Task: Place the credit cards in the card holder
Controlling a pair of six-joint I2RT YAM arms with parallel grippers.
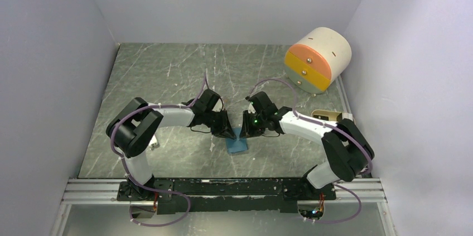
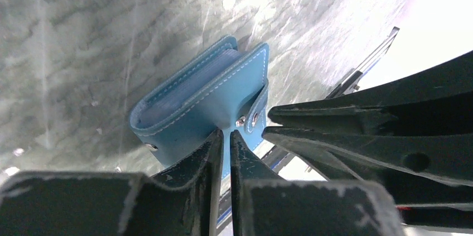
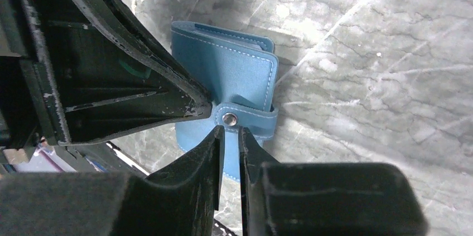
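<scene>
The blue card holder [image 1: 237,145] lies flat near the front middle of the table, between both grippers. Its stitched mouth faces up in the left wrist view, where my left gripper is shut on the holder's wall. A snap strap [image 2: 256,107] sticks out beside my other gripper's dark fingers. In the right wrist view the strap's metal stud [image 3: 229,119] lies just above my right gripper, which stands open by a narrow gap. Pale sleeves fill the mouth; no credit card shows clearly.
A rounded toy drawer chest [image 1: 318,60] stands at the back right. Behind the right arm lies a tan-rimmed container [image 1: 326,115], and a small white object [image 1: 154,143] is by the left arm. The back middle is clear.
</scene>
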